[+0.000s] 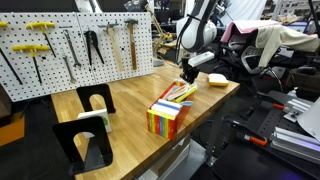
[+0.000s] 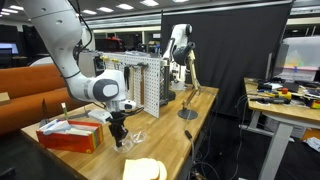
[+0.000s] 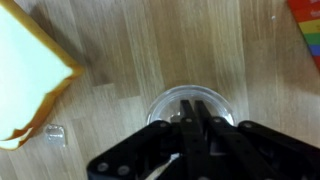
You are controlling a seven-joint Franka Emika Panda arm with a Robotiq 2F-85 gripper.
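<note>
In the wrist view a clear round dish or cup [image 3: 158,104] is on the wooden table, partly covered by my gripper. The dark fingertips lie over its circle, close together. Whether any part of the rim is between them does not show clearly. From the side, the gripper [image 2: 119,143] points down near the tabletop, by some clear items [image 2: 136,136]. The white arm [image 1: 198,42] reaches over the far part of the table, behind the red box [image 1: 163,118].
A bread-slice-shaped object [image 3: 30,65] and a small clear block [image 3: 54,134] lie to the left in the wrist view. A rainbow-striped edge [image 3: 309,28] shows at upper right. Black bookends [image 1: 84,138] and a pegboard [image 1: 62,50] stand farther off.
</note>
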